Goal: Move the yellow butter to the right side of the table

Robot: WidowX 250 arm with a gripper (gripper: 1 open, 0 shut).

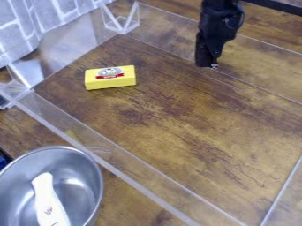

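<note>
The yellow butter (109, 78), a small box with a red and white label, lies flat on the brown wooden table (177, 124) in the upper left part of the view. My black gripper (209, 64) is at the top, right of the butter and well apart from it. Its fingers point downward. Whether they stand apart or together is too small and dark to make out. Nothing is seen held at their tips.
Clear plastic walls (130, 166) edge the table area. A metal bowl (85, 177) with a white-handled utensil (48, 201) sits outside at lower left. Pale cloth (35, 35) fills the upper left corner. The wood in the middle and right is bare.
</note>
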